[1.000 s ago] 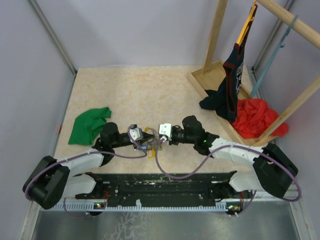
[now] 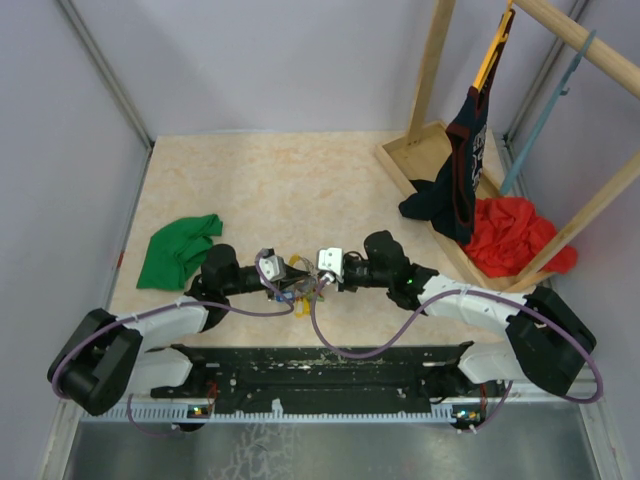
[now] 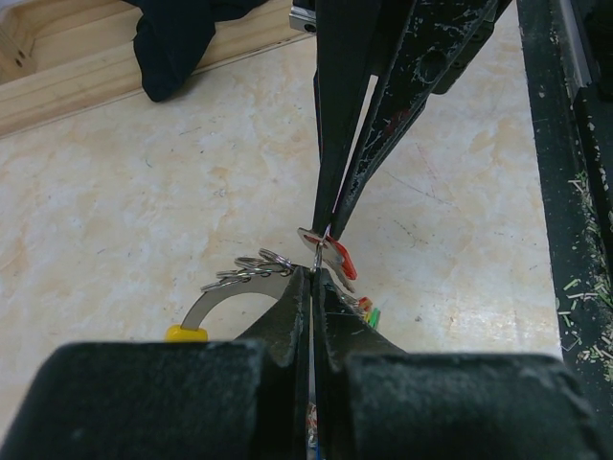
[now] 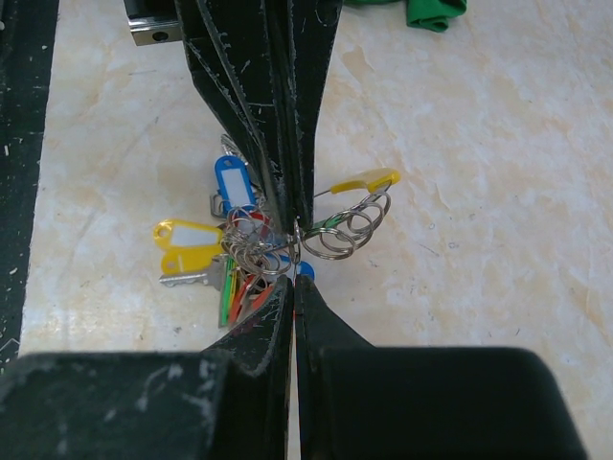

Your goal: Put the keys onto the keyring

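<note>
My left gripper [image 2: 298, 272] and my right gripper [image 2: 325, 275] meet tip to tip over the pile of keys at the bench's middle front. In the left wrist view the left gripper is shut at a thin metal ring, with a key [image 3: 340, 257] with red at the right gripper's tips. In the right wrist view the right gripper is shut at thin wire by the left gripper's tips. Several loose rings [image 4: 340, 244], yellow tags [image 4: 182, 237], a blue tag [image 4: 235, 180] and keys [image 4: 192, 279] lie or hang below.
A green cloth [image 2: 175, 255] lies at the left. A wooden box [image 2: 410, 160] with a red cloth [image 2: 515, 235] and a dark hanging fabric [image 2: 460, 160] stands at the right. The back middle of the bench [image 2: 270, 175] is clear.
</note>
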